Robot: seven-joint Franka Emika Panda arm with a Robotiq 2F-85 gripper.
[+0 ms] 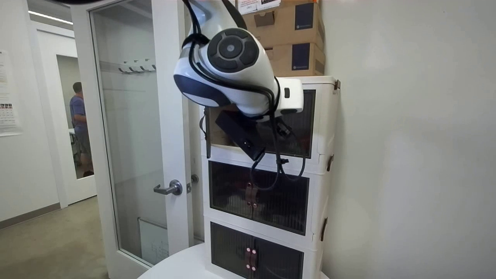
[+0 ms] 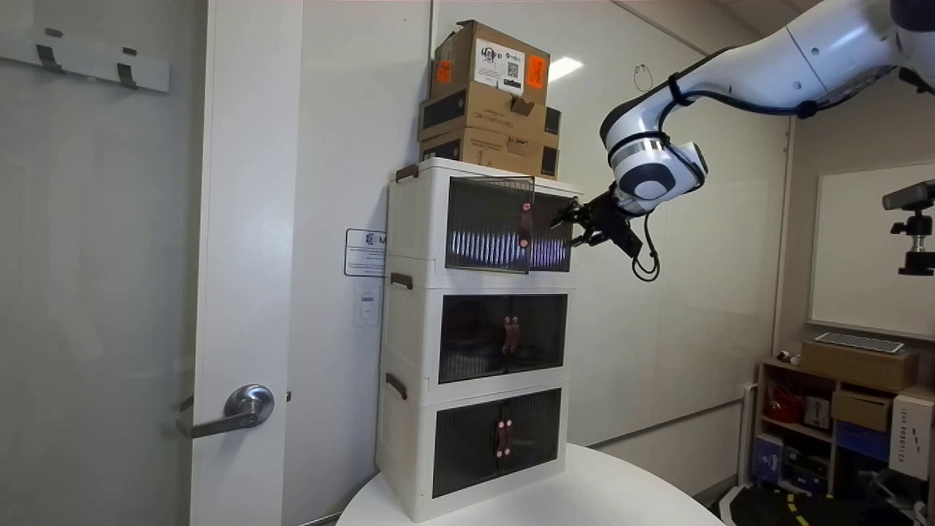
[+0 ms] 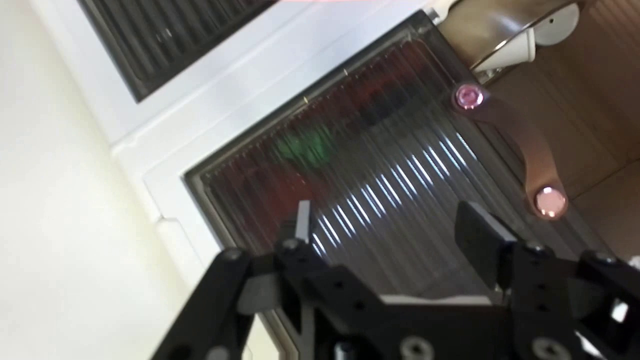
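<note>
My gripper is open in front of the top unit's right door [image 3: 360, 180], its fingers apart with nothing between them. That ribbed dark door is closed, and red and green shapes show dimly behind it. A brown strap handle [image 3: 537, 150] with two pink studs runs along the door's inner edge, to the right of my fingers in the wrist view. The top unit's left door [image 2: 488, 223] is swung open, and the brown interior [image 3: 558, 108] shows past the handle. In exterior view 1 the arm hides the fingers; whether they touch the door cannot be told.
The white cabinet [image 2: 407, 324] stands on a round white table [image 2: 605, 491], its middle [image 2: 473, 337] and bottom doors [image 2: 469, 447] closed. Cardboard boxes [image 2: 500, 109] are stacked on top. A glass room door [image 1: 172, 116] stands left; a bare wall [image 1: 409, 139] is at the right.
</note>
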